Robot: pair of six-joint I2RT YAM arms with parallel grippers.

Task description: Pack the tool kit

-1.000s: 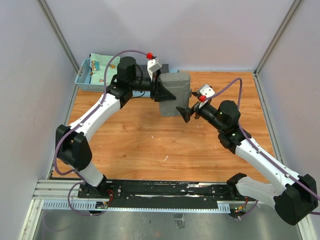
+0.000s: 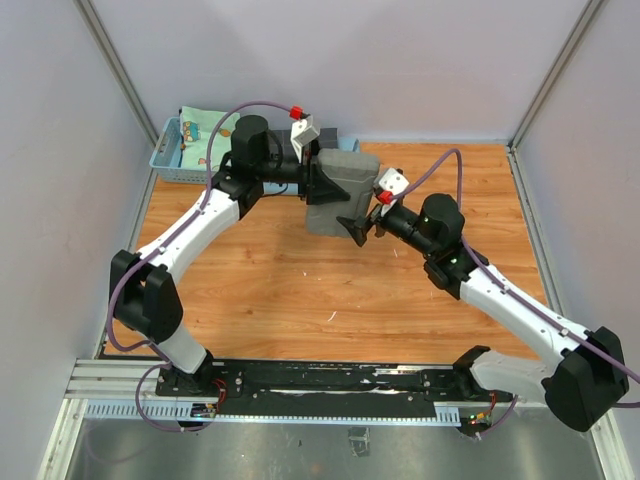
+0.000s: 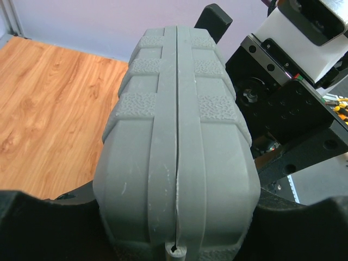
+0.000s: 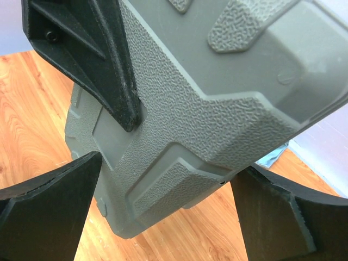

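A closed grey tool case hangs above the table, tilted a little in the top view. My left gripper is shut on it, and in the left wrist view the seam edge of the case faces the camera between the fingers. One black left finger presses on its broad face in the right wrist view. My right gripper stands open at the lower right edge of the case, whose corner fills the view between the right fingers. Whether they touch the case cannot be told.
A blue basket with a green and white cloth stands at the back left. Something dark grey and light blue is partly hidden behind the left gripper and case. The wooden table is clear in front. Several tools show at the far right of the left wrist view.
My right gripper has moved left, closer against the case. The lower end of the case has swung slightly left, tilting it. The left arm has stayed almost still.
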